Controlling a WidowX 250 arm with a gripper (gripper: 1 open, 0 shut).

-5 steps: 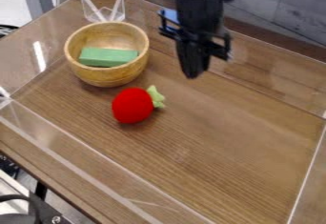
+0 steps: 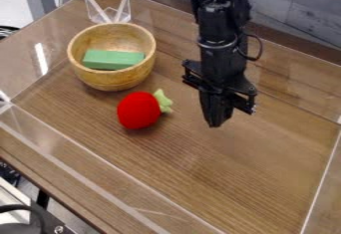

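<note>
The black robot gripper hangs over the middle of the wooden table, to the right of a red tomato-like object with a pale green top. Whether its fingers are open or shut is hard to tell. A wooden bowl at the upper left holds a green block, which lies apart from the gripper.
The table is clear at the front and right. A dark grey wall runs along the back. A dark cable lies at the lower left edge.
The arm has moved toward the front of the table and lower in the view, coming beside the red object. The bowl, block and red object have not moved.
</note>
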